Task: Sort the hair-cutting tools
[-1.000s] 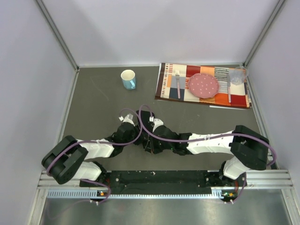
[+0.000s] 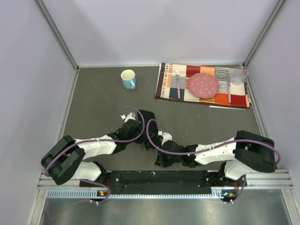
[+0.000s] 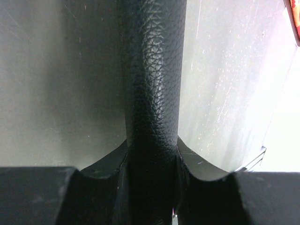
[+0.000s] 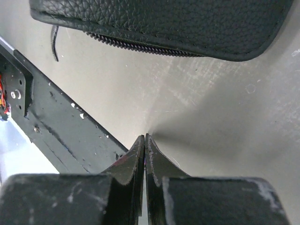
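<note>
A black leather case point(image 2: 148, 119) with a zipper lies near the middle of the table, partly covered by both arms in the top view. My left gripper is shut on the case, whose grained leather point(image 3: 154, 70) runs up between the fingers. In the right wrist view the case point(image 4: 154, 23) crosses the top, its dark zipper point(image 4: 140, 47) along the near edge and a pull cord point(image 4: 54, 43) hanging at one end. My right gripper is shut, with nothing between its fingertips, and stands apart from the case. A table knife is visible on the placemat; the case's inside is hidden.
A light blue mug point(image 2: 128, 79) stands at the back left. The patterned placemat point(image 2: 187, 97) at the back right carries a pink plate point(image 2: 203, 85), fork, knife and clear glass point(image 2: 237, 75). Bare table separates these from my arms. The table's front edge is close to my right gripper.
My right gripper has moved toward the table's front edge and slightly to the right, away from the case. The left arm has hardly moved, keeping its hold.
</note>
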